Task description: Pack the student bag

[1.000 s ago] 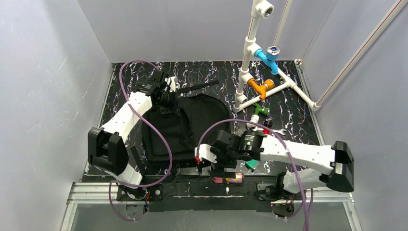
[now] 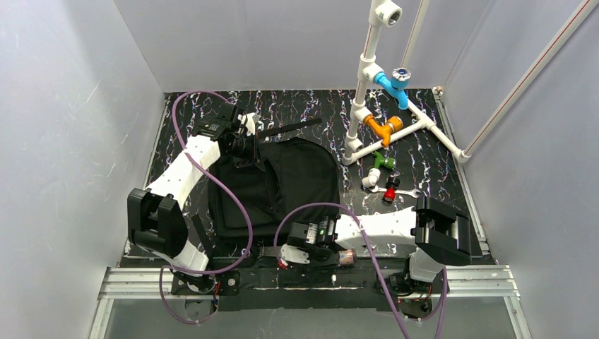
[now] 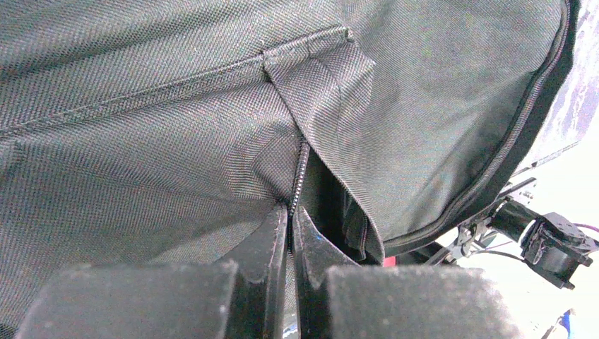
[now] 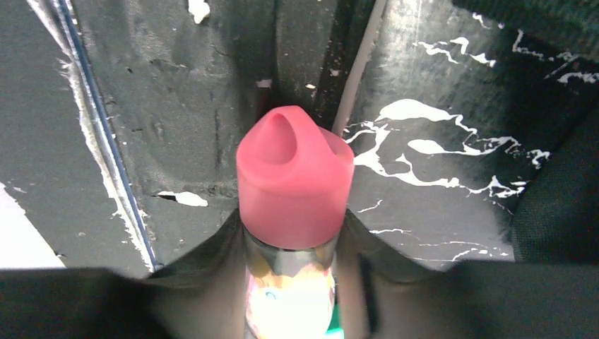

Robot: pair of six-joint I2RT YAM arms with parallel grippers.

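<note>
The black bag lies spread out at the table's middle left. At its pocket opening, my left gripper is shut, with the zipped cloth edge running in between its fingertips. A bottle-like item with a pinkish-red cap and a colourful label lies on the dark front ledge; its other end shows in the top view. My right gripper has one finger on either side of it, just below the cap. Whether both fingers press on it cannot be told.
A white pipe frame with blue and orange fittings stands at the back right. Near its foot are a green fitting, a red-and-black piece and a wrench. Purple cables loop from both arms over the bag.
My right arm has swung left and toward the front, lowering its gripper over the bottle-like item. A green item beside it is now covered by that arm. The left arm has barely moved.
</note>
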